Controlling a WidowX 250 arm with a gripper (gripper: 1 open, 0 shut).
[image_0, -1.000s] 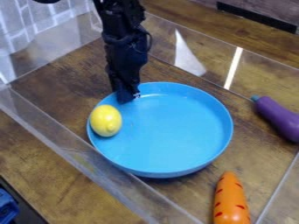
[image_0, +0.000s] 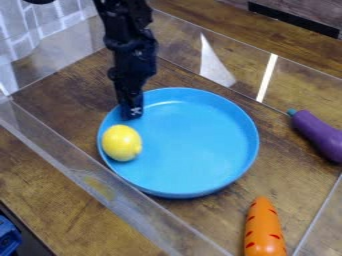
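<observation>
A blue plate (image_0: 194, 150) lies in the middle of the wooden table, a yellow lemon-like toy (image_0: 122, 142) on its left side. My dark gripper (image_0: 130, 100) reaches down from the top to the plate's upper-left rim, just above the yellow toy and apart from it. I cannot tell how far its fingers are parted or whether anything is between them.
A purple eggplant (image_0: 317, 135) lies to the right of the plate, and an orange carrot (image_0: 263, 232) at the lower right. Clear panels edge the work area. A dark blue object (image_0: 11, 240) shows at the bottom left corner.
My gripper has moved slightly left. The plate has shifted a little left and upward.
</observation>
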